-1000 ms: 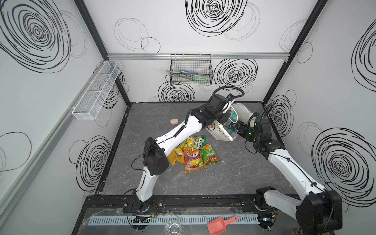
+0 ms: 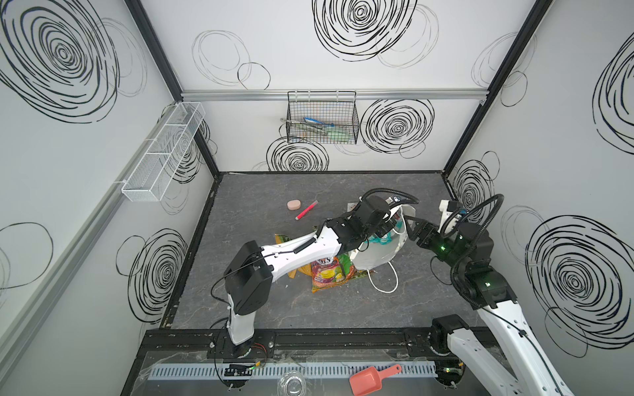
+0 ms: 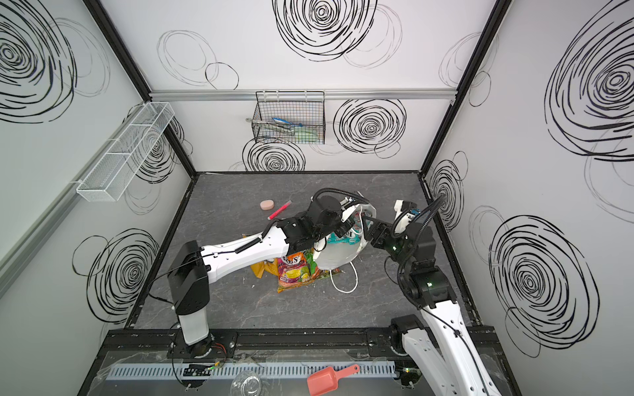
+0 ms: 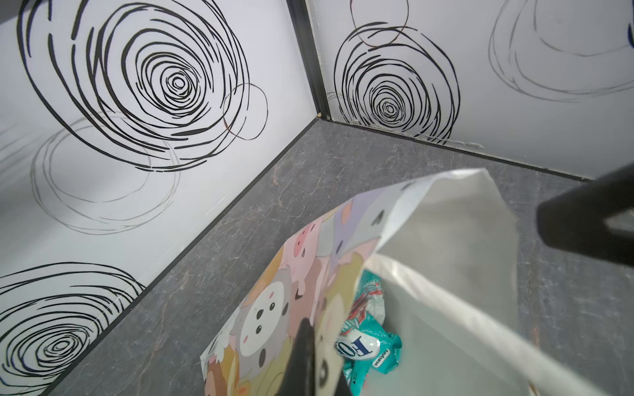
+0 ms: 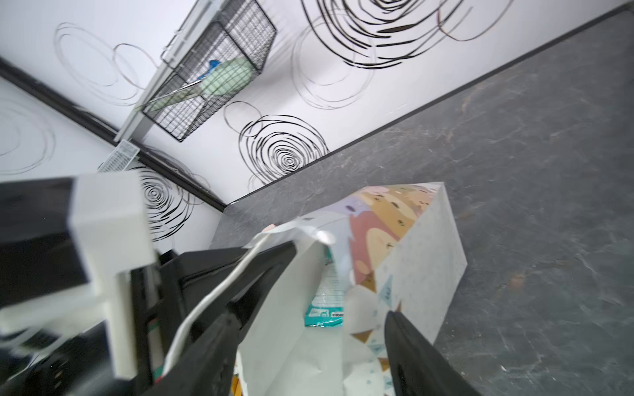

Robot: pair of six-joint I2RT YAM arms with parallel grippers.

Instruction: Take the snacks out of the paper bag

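The white paper bag [image 2: 379, 257] with a cartoon print leans on its side, its mouth tipped toward the near right. Inside lie teal snack packets, also visible in the right wrist view [image 5: 327, 300]. My left gripper is shut on the printed bag wall, the thin paper showing between its fingers. The right gripper stands open at the bag's mouth, with no packet between its fingers. Bright snack bags [image 2: 325, 272] lie on the table, partly covered by my left arm. The bag's floor is mostly hidden.
A pink oval item [image 2: 294, 205] and a red marker [image 2: 306, 210] rest at the back left. A wire basket [image 2: 322, 118] hangs on the back wall. White rope handle [image 2: 394, 283] droops over the table. Table room is free at front and left.
The bag has shifted and tilted, its mouth swinging toward the near right. My left arm has come down and nearer; the right gripper has drawn back right.
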